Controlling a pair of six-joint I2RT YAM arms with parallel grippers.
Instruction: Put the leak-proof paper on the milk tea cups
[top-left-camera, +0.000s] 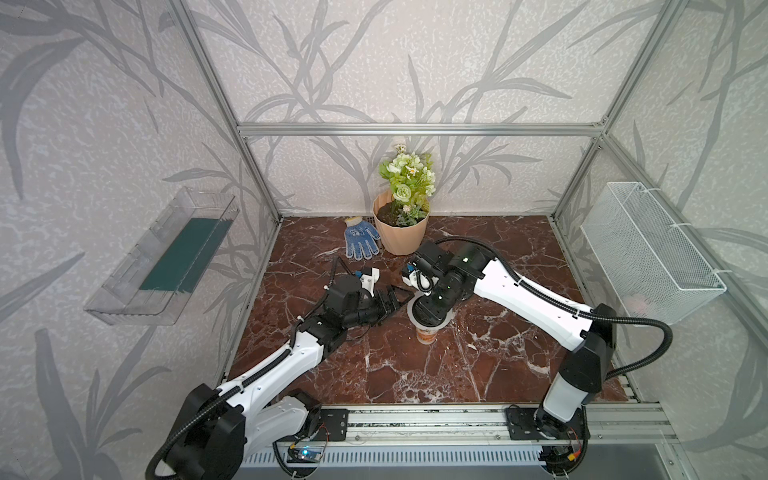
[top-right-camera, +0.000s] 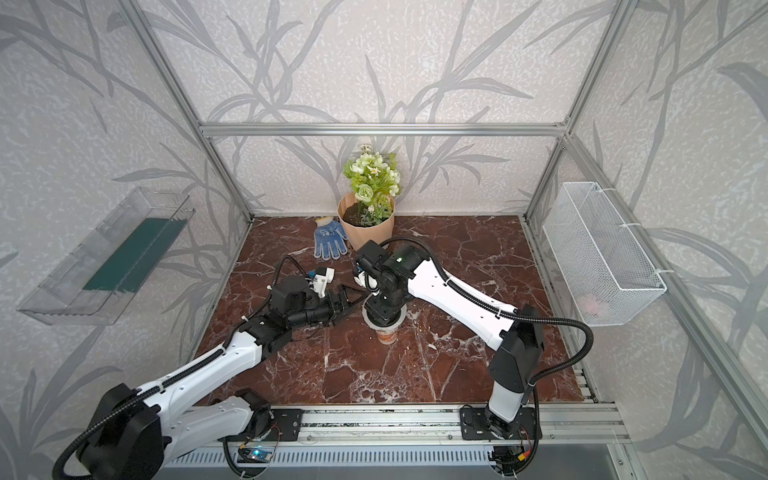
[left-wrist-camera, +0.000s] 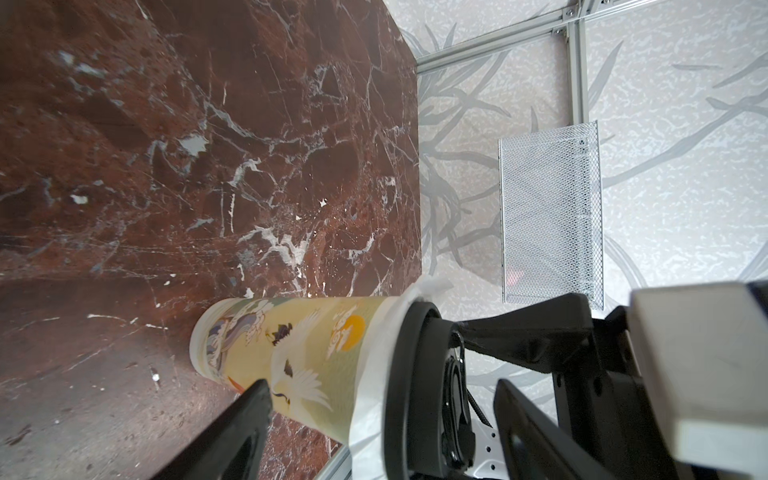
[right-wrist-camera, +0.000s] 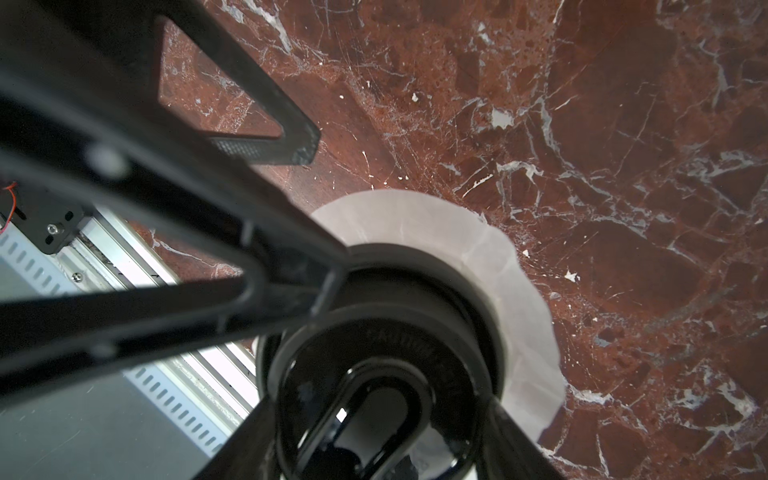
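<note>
A patterned milk tea cup (left-wrist-camera: 296, 344) stands upright on the table, a white paper sheet (right-wrist-camera: 416, 212) over its top, spreading past the rim. My right gripper is shut on a black lid (right-wrist-camera: 368, 344) pressed down over the paper on the cup. Just left of the cup, my left gripper is part open, fingers spread either side of the cup's top in the left wrist view, not visibly touching it.
A flower pot (top-left-camera: 400, 236) and blue glove (top-left-camera: 361, 240) lie at the back. A clear tray (top-left-camera: 120, 308) hangs on the left wall, a wire basket (top-left-camera: 664, 272) on the right. Table corners are clear.
</note>
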